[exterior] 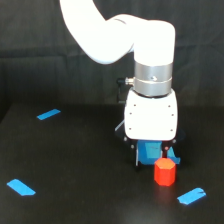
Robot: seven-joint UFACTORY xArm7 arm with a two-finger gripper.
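The white arm reaches down from the top, and its gripper (152, 157) is low over the dark table. A blue object (149, 152) shows under the hand, around where the fingers are. The dark fingers are hard to make out, so I cannot tell whether they grip it. A red, six-sided-looking block (165, 173) is just in front of the blue object and hides part of it. Whether the red block touches the blue object or a finger is not clear.
Flat blue strips lie on the dark table: one at far left (48, 114), one at near left (20, 187) and one at near right (191, 196). The table's left and middle are otherwise clear. A dark curtain (45, 60) hangs behind.
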